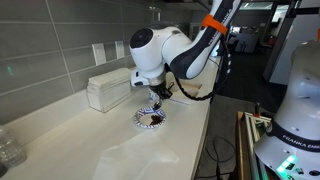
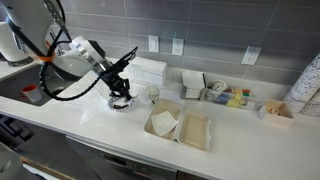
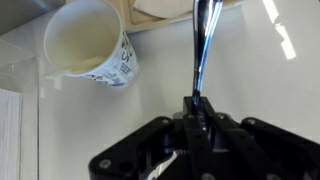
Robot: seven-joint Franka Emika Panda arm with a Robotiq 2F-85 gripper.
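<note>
My gripper is shut on a shiny metal utensil [image 3: 206,45], whose slim shaft rises from between the dark fingers in the wrist view. Its other end is hidden behind the gripper, so I cannot tell what kind it is. A patterned plate [image 1: 143,119] lies on the white counter just below the gripper, with dark brown stuff [image 1: 155,120] on it. In exterior view 2 the gripper [image 2: 122,91] hangs over the same plate [image 2: 120,103]. Whether the utensil touches the plate is not clear.
A white cup [image 3: 125,66] with something pale inside stands beside the gripper. To its right is an open takeout box [image 2: 207,133] with a napkin in it. Packets [image 2: 229,97] and a cardboard box [image 2: 268,112] sit farther along the wall. The near counter is mostly clear.
</note>
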